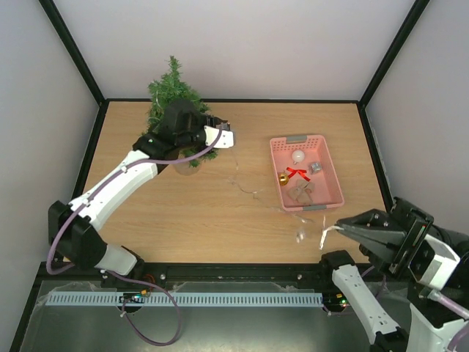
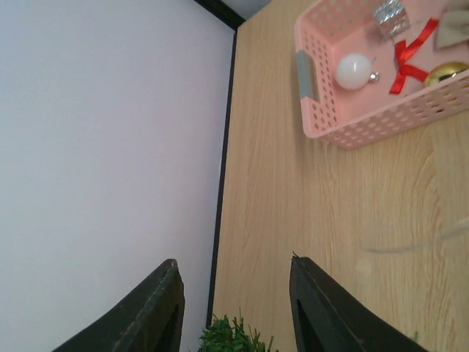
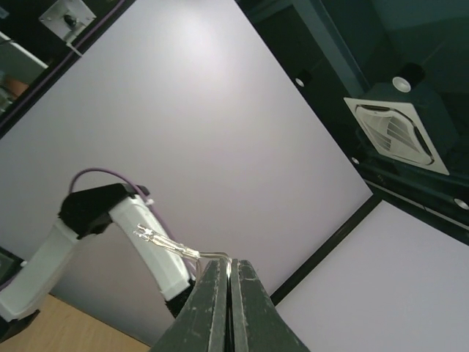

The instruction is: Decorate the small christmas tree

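Observation:
The small green tree (image 1: 170, 92) stands at the back left, partly hidden by my left arm; its top shows low in the left wrist view (image 2: 229, 336). Above its right side my left gripper is open, nothing seen between its fingers. My right gripper is raised at the front right, shut on the pale wire of a string of lights (image 3: 168, 242), which runs loosely across the table. The pink basket (image 1: 335, 176) holds a white ball (image 1: 298, 156), a gold ball (image 1: 283, 178), a red bow (image 1: 297, 173), a silver cube (image 1: 315, 167) and a beige item (image 1: 301, 191).
The wooden table (image 1: 198, 227) has free room at its centre and front left, apart from the thin string. Walls border it at the back and sides, and a dark rail runs along the front edge.

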